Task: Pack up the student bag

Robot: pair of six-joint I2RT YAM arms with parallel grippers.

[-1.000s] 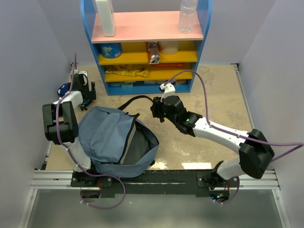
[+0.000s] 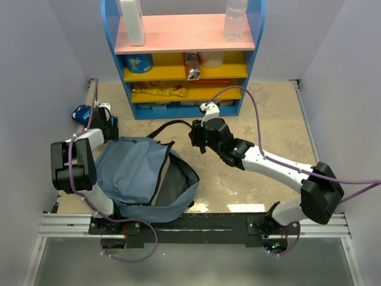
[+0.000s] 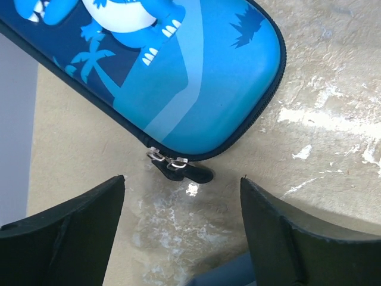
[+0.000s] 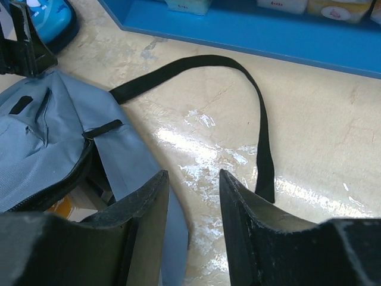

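Note:
The grey-blue bag (image 2: pixel 132 170) lies on the table at the left, its mouth gaping toward the lower right. Its black strap (image 4: pixel 262 131) curves over the bare table. A blue pencil case with a dinosaur print (image 3: pixel 196 77) rests on the table by the left wall, partly covered by the left arm from above. My left gripper is part open just short of the case's end; the zipper pulls (image 3: pixel 189 173) lie in front of its fingers, untouched. Above the table near the strap, my right gripper stands part open and empty.
At the back a blue shelf (image 2: pixel 172 111) holds a blue tub (image 2: pixel 139 62), a yellow packet (image 2: pixel 158 87) and a silver-red pack (image 2: pixel 192 65). A white carton (image 2: pixel 133 22) and a clear bottle (image 2: pixel 235 19) stand on top. The table's right side is clear.
The left gripper has drawn back a little from the wall corner toward the bag, and more of the pencil case shows. The right arm and the bag look the same.

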